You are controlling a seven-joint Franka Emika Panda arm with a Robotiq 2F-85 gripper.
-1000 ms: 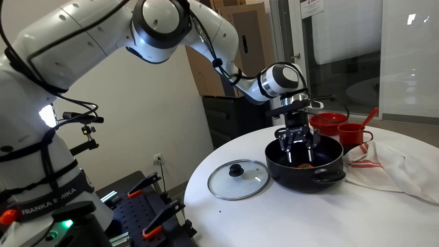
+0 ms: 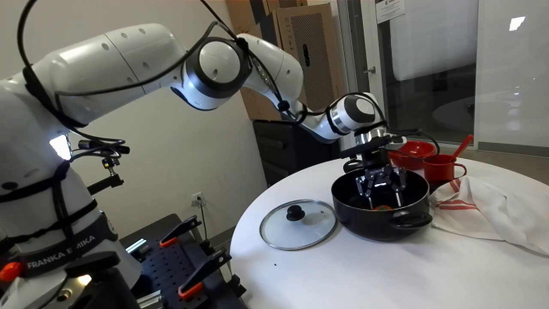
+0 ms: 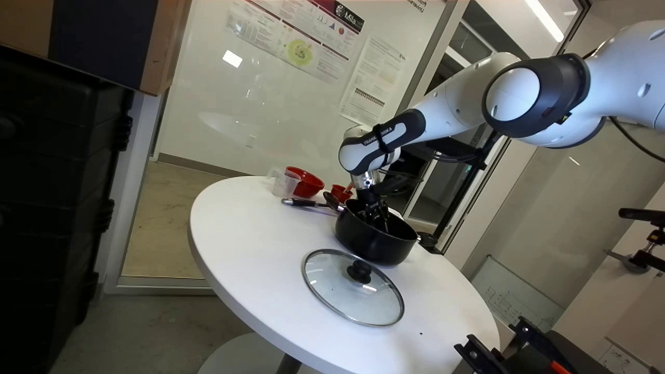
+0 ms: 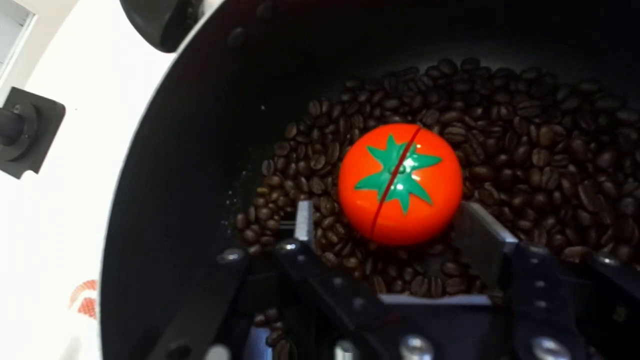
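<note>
A red-orange toy tomato with a green star-shaped top and a dark seam sits on dark coffee beans in the black pot. My gripper reaches down inside the pot, its fingers parted around the near side of the tomato. In the wrist view, the left fingertip stands apart from the tomato, with beans showing in the gap. The right finger is close against its lower right side; whether it touches, I cannot tell. Exterior view 2 hides the tomato behind the pot wall.
A glass lid with a black knob lies left of the pot. Behind stand a red bowl, a red cup and a clear measuring jug. A white towel lies to the right. The table's front is clear.
My gripper has gone lower into the pot and shifted slightly right in exterior view 1. The arm above has come down with it. Pot, lid and tomato look unmoved.
</note>
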